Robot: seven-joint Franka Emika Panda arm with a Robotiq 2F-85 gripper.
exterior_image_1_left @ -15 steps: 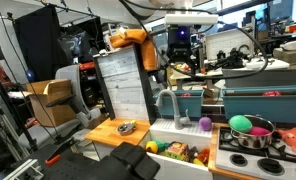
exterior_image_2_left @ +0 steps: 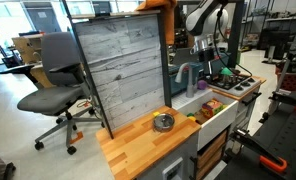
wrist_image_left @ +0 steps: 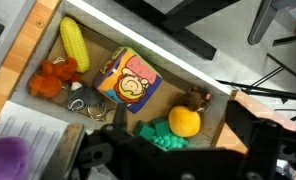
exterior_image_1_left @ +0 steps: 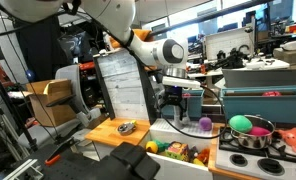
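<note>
An open drawer (wrist_image_left: 220,76) fills most of the wrist view. It holds a yellow corn cob (wrist_image_left: 74,45), a colourful box with a cartoon face (wrist_image_left: 131,79), an orange toy (wrist_image_left: 52,78), a yellow-orange fruit (wrist_image_left: 184,121), green blocks (wrist_image_left: 163,134) and some metal rings. In exterior view 1, the same colourful box (exterior_image_1_left: 177,150) shows at the drawer front. My gripper hangs above the drawer, its dark fingers spread wide apart. Nothing shows between them except the drawer contents lower down. From the side, the gripper (exterior_image_1_left: 174,105) is well clear of the toys.
A pot (exterior_image_1_left: 250,132) with a green ball and a pink item stands on the stove (exterior_image_1_left: 258,163) at right. A purple object (exterior_image_1_left: 205,124) sits by the grey faucet. A metal bowl (exterior_image_2_left: 164,122) rests on the wooden counter (exterior_image_2_left: 128,148). A wood-plank panel (exterior_image_2_left: 123,65) stands upright behind.
The arm has come down and a little to the left, bringing the gripper lower over the drawer area. The toys, pot and bowl look unmoved.
</note>
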